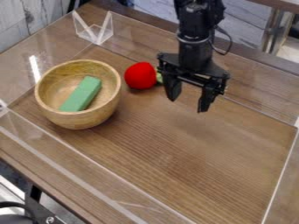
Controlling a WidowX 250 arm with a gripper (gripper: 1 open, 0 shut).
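My black gripper is over the upper middle of the table, its fingers spread apart, with nothing visible between them. Just left of it lies a red round object, with a small green thing partly hidden behind the gripper. At the left is a wooden bowl holding a green block.
A clear, wire-like container stands at the upper left. The wooden table is bare across its front and right. A dark cable or fixture shows at the bottom left corner.
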